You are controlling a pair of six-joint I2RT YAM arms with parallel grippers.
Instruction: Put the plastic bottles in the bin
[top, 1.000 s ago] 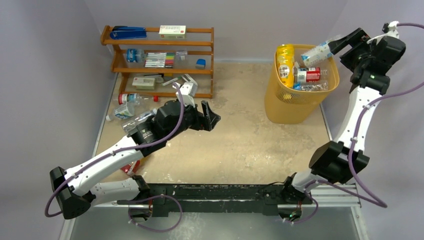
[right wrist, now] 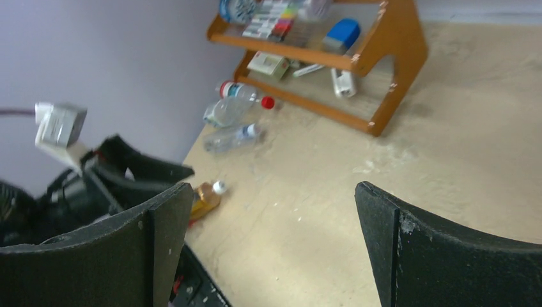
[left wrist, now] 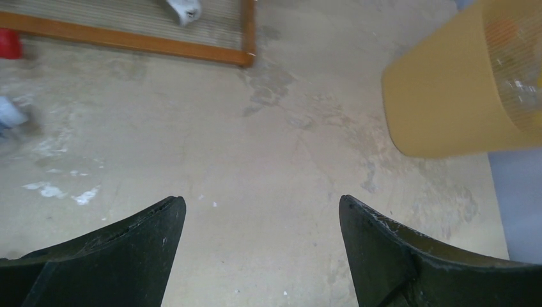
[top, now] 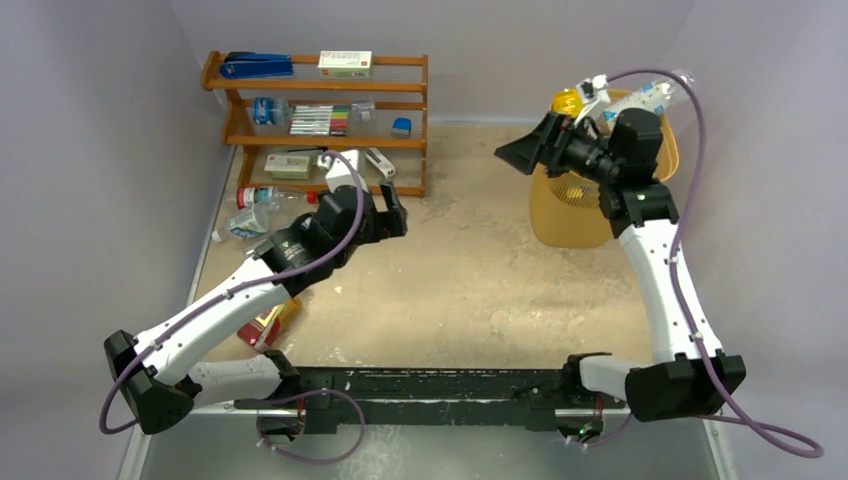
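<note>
A yellow bin [top: 565, 225] at the back right holds bottles, among them a yellow one [top: 566, 100] and a clear one with a pale label [top: 650, 96]; my right gripper [top: 525, 150] hangs over its left rim, open and empty. My left gripper [top: 395, 220] is open and empty over the table's left middle. By the shelf lie plastic bottles: a red-capped one [right wrist: 238, 91], a white-capped one [top: 247, 222] and a clear one [right wrist: 230, 139]; an orange one [right wrist: 204, 199] lies at the table's front left, partly hidden by my left arm in the top view.
A wooden shelf [top: 420, 80] at the back left holds boxes, pens, a blue item and clear containers. The middle and front right of the table [top: 470, 290] are clear. Grey walls stand close on both sides.
My right gripper has swung left from the bin's back right to its left rim. My left gripper has shifted slightly left and back.
</note>
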